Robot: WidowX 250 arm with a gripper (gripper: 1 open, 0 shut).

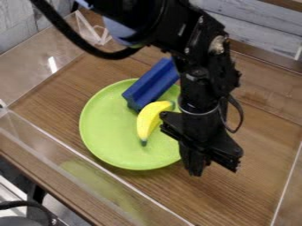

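Observation:
A green plate (pixel 112 137) lies on the wooden surface at centre left. On it a yellow banana (pixel 148 119) sits, with a blue block (pixel 148 83) behind it on the plate's back part. My black gripper (pixel 199 161) is low over the plate's right edge, right of the banana, and hides part of the plate. It looks shut, with nothing seen between its fingers.
Bare wood (pixel 248 177) is clear at the right and front right. Clear plastic walls run along the left and front, and a white planked wall (pixel 262 22) stands at the back.

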